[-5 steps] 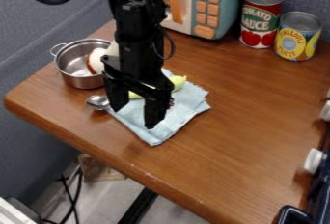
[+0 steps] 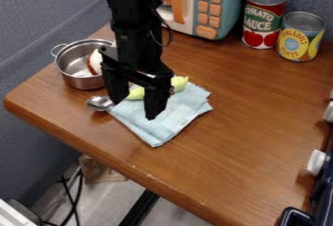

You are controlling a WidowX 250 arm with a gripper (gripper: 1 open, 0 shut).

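My black gripper (image 2: 135,92) hangs low over a light blue cloth (image 2: 169,122) on the wooden table. Beneath it a yellow banana (image 2: 178,83) lies on the cloth, partly hidden by the gripper. A silver spoon (image 2: 99,103) lies at the cloth's left edge. A steel pot (image 2: 73,68) with a pale item inside stands to the left of the arm. I cannot tell whether the fingers hold anything.
A toy microwave (image 2: 213,3), a tomato sauce can (image 2: 262,20) and a yellow can (image 2: 301,39) stand at the back. A dark appliance with white knobs is at the right edge. The table's right middle is clear.
My gripper has shifted slightly left and upward in the view over the last second. The objects on the table look unmoved.
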